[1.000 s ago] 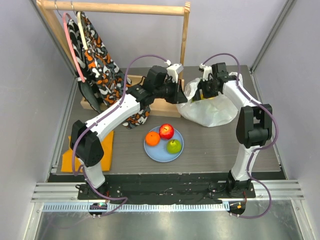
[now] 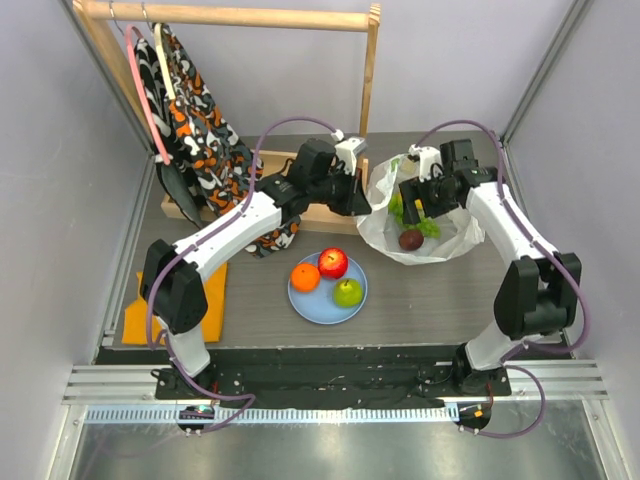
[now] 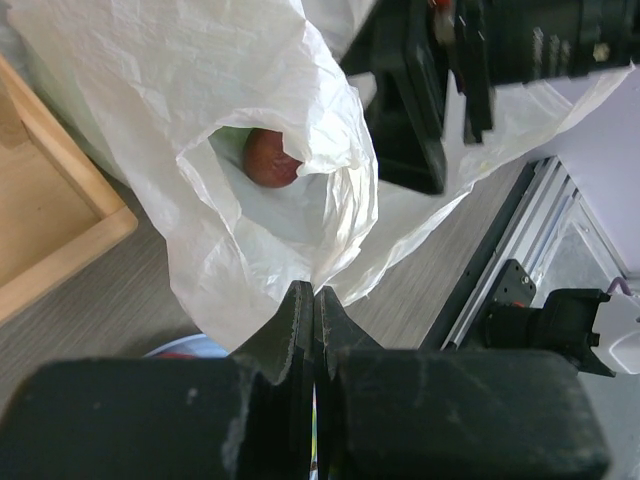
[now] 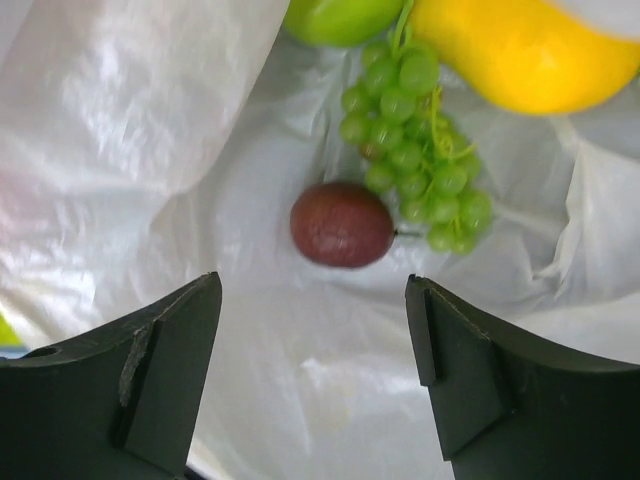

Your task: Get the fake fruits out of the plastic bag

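The white plastic bag (image 2: 450, 245) lies open at the right of the table. My left gripper is shut at its left edge; whether plastic is pinched between the fingers is unclear. My right gripper is open above the bag's interior, over a dark red fruit (image 4: 341, 225) beside green grapes (image 4: 420, 150). A yellow fruit (image 4: 520, 50) and a green fruit (image 4: 338, 16) lie behind them. A blue plate (image 2: 325, 310) holds an orange (image 2: 305, 277), red apple (image 2: 333, 262) and green apple (image 2: 348, 293).
A wooden box (image 3: 80, 245) and rack (image 2: 230, 18) with patterned clothes on hangers stand behind. An orange cloth (image 2: 140, 318) lies front left. Bare table shows right of the plate.
The right arm has moved rightward and toward the front, and the bag has opened wider, exposing the dark red fruit and grapes. The left arm has stayed put.
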